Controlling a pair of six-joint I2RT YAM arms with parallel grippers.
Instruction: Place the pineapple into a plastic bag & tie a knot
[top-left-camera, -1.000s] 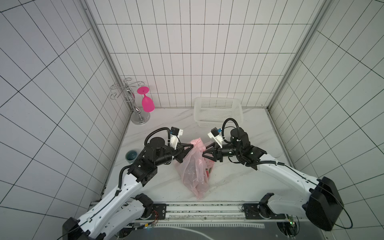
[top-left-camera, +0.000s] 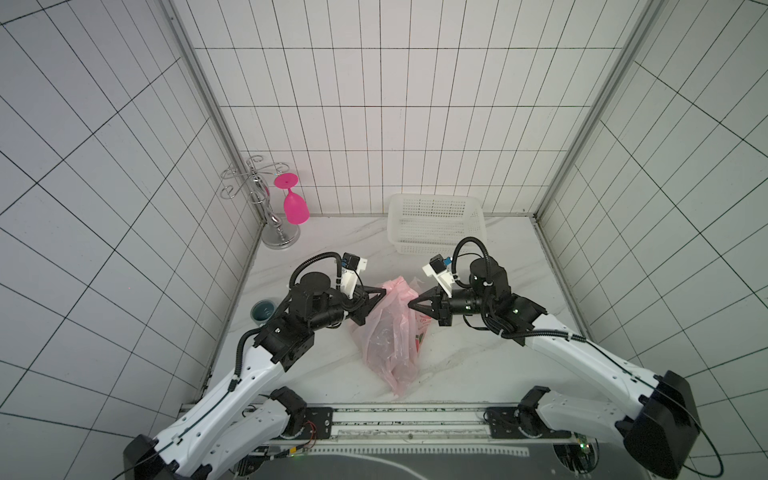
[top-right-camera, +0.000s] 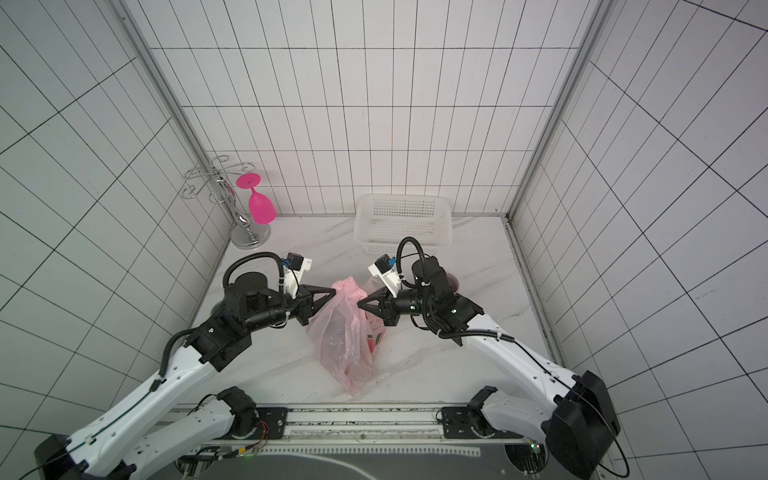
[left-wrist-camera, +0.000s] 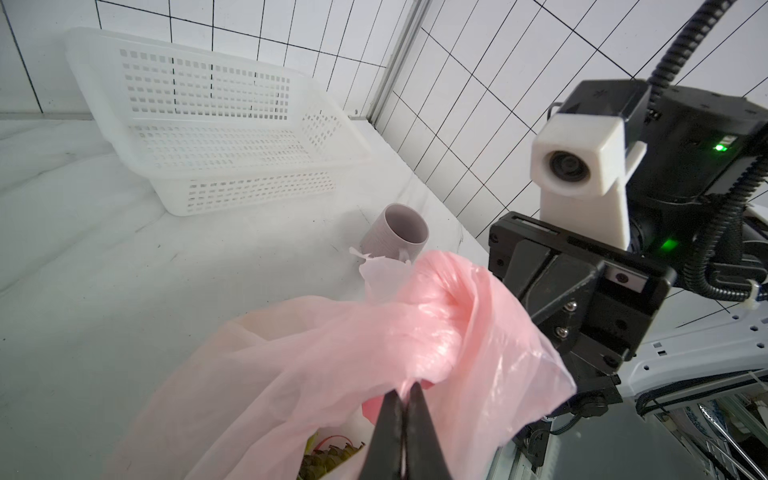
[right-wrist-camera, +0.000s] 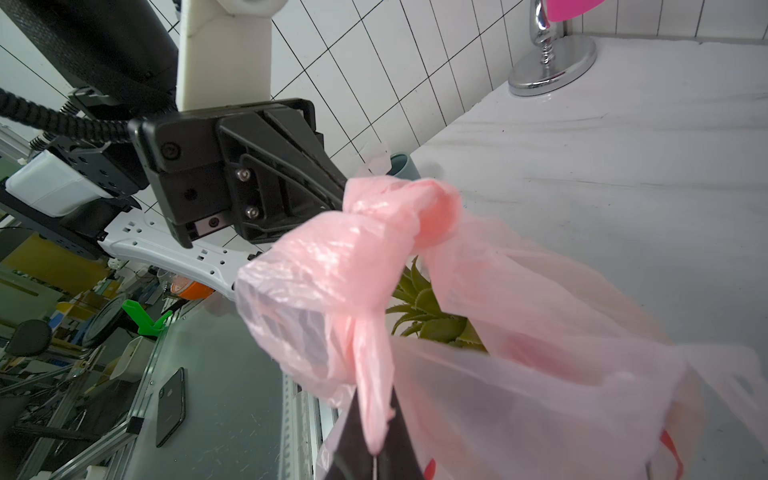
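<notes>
The thin pink plastic bag (top-left-camera: 392, 340) stands bunched at its top between my two grippers. Inside it is the pineapple, mostly hidden; its green leaves (right-wrist-camera: 436, 308) show through a gap in the right wrist view. From the left, my left gripper is shut on gathered bag film, which draws to a point at its tips. My right gripper is shut at the bag's right side. A twisted pink strand hangs down over its fingertips, and no film shows clearly between them.
A white perforated basket (top-left-camera: 437, 224) stands at the back. Behind the right arm is a mauve mug (left-wrist-camera: 394, 232), and left of the left arm a teal cup (top-left-camera: 263, 311). A metal rack (top-left-camera: 280, 232) holds a pink goblet (top-left-camera: 295, 208) at back left.
My right gripper was open a second ago, and is now shut at the bag and slightly further right. The bag's top has shifted a little right too. The left arm has stayed nearly still.
</notes>
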